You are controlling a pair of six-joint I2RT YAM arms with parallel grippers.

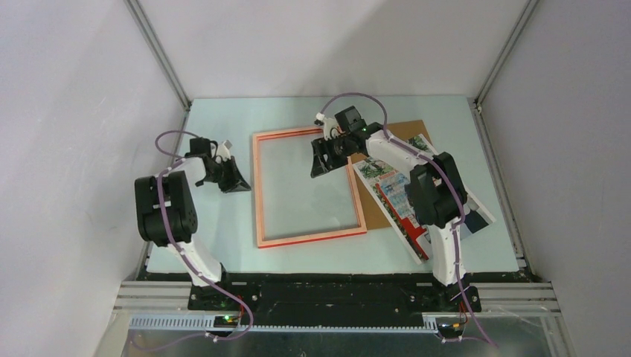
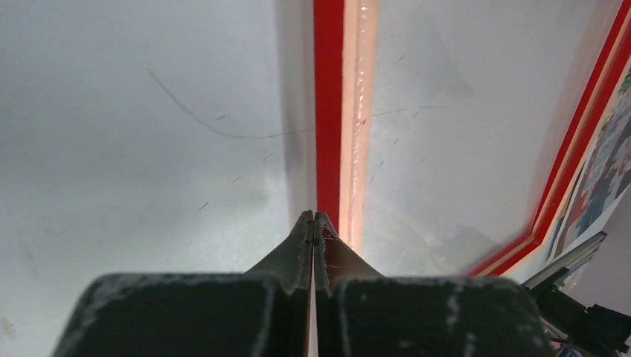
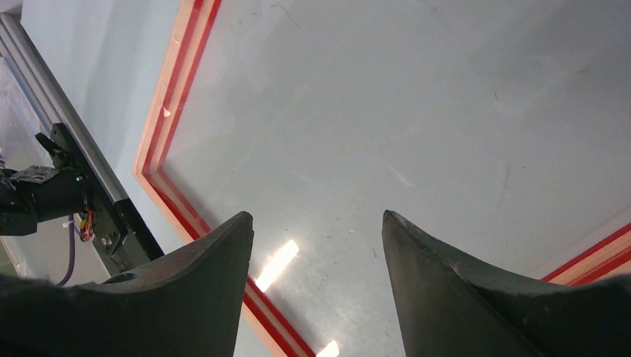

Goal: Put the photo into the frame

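Note:
The frame (image 1: 258,186) lies mid-table, pale wood edged red around a clear pane (image 1: 305,193). My left gripper (image 1: 244,186) is shut beside its left rail, nothing visible between the fingertips. My right gripper (image 1: 320,167) is over the frame's upper right part, its fingers (image 3: 431,275) apart with only the pane and part of a rail seen between them. At the right, photos (image 1: 391,186) lie overlapping on a brown board (image 1: 394,130), partly hidden under the right arm.
The pale table (image 1: 223,253) has free room at the left, back and front. Metal rails and white walls bound it on both sides.

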